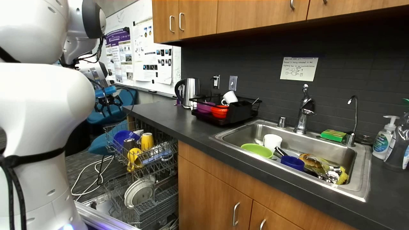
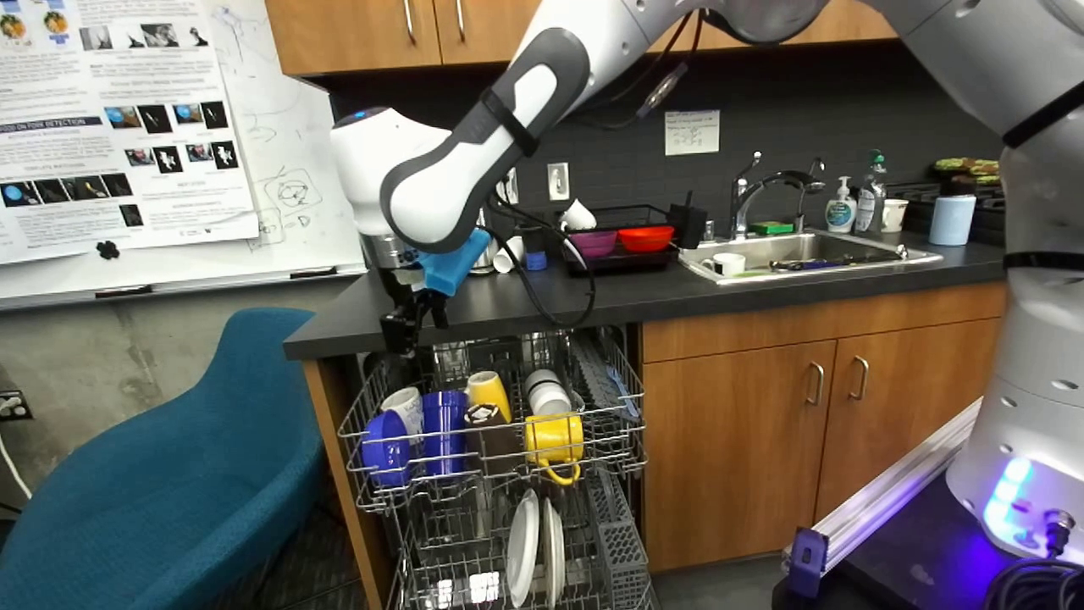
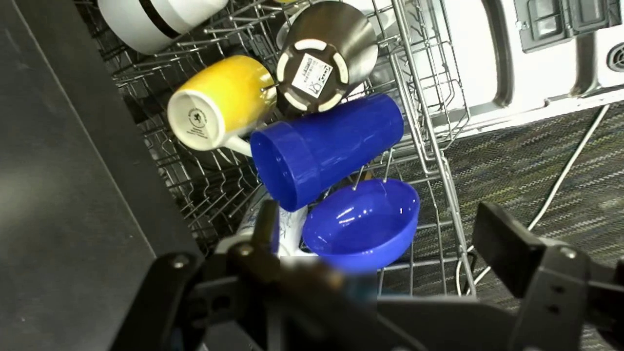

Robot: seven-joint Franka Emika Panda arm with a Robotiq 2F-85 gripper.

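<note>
My gripper (image 2: 414,330) hangs above the left part of the dishwasher's upper rack (image 2: 620,447). Its two fingers stand wide apart in the wrist view, with nothing held between them; the right finger (image 3: 506,248) shows against the floor. Below and between them lies a tilted blue bowl (image 3: 365,225), apart from the fingers. Beside the bowl rests a blue cup (image 3: 345,143) on its side. A yellow cup (image 3: 228,99), a dark metal cup (image 3: 345,41) and a striped white cup (image 3: 158,20) sit farther along. A patterned white mug (image 3: 289,228) is partly hidden by the left finger.
The dark countertop (image 3: 64,204) edges the rack closely. White plates (image 2: 523,549) stand in the lower rack. A dish rack (image 1: 244,110) and a sink (image 1: 358,186) holding dishes lie along the counter. A blue chair (image 2: 203,437) stands left of the dishwasher.
</note>
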